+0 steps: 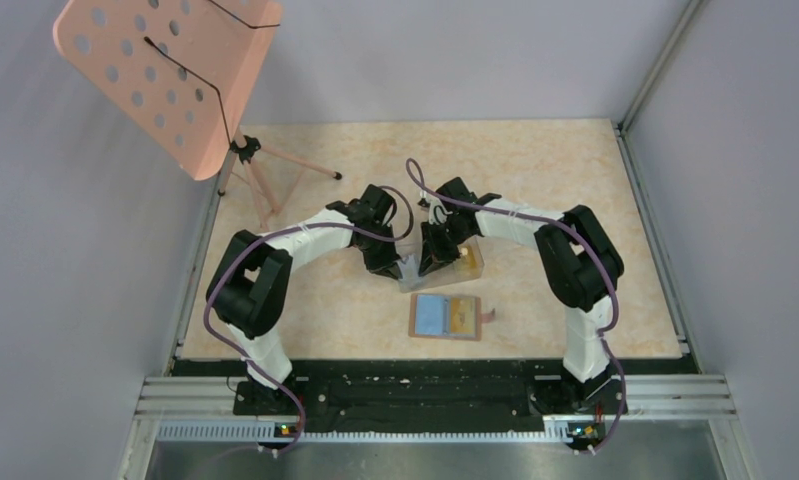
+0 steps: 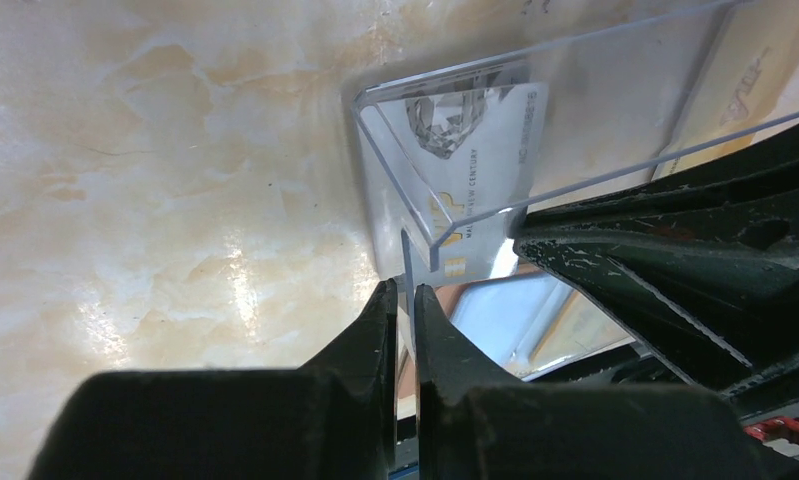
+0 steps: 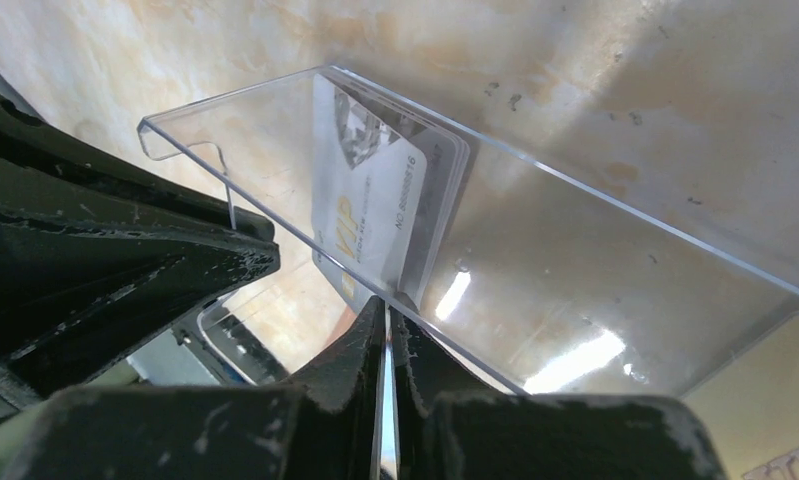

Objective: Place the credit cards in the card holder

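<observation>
A clear box [image 1: 455, 279] holds silver VIP cards [image 3: 375, 180] at its left end and a gold card [image 2: 760, 65] at its right end. My left gripper is shut on the thin clear wall at the box's left end. Beside the silver cards, my right gripper is shut at the box's near rim, with nothing visible between its fingers. The card holder [image 1: 412, 318] lies on the table in front of the box, a blue card [image 1: 429, 314] and a gold one showing in it. Both gripper tips are small in the top view.
A pinkish stand with a perforated panel [image 1: 165, 80] rises at the back left, its tripod legs [image 1: 265, 180] on the table. Bare table [image 1: 565, 160] lies behind the arms and to either side of the card holder.
</observation>
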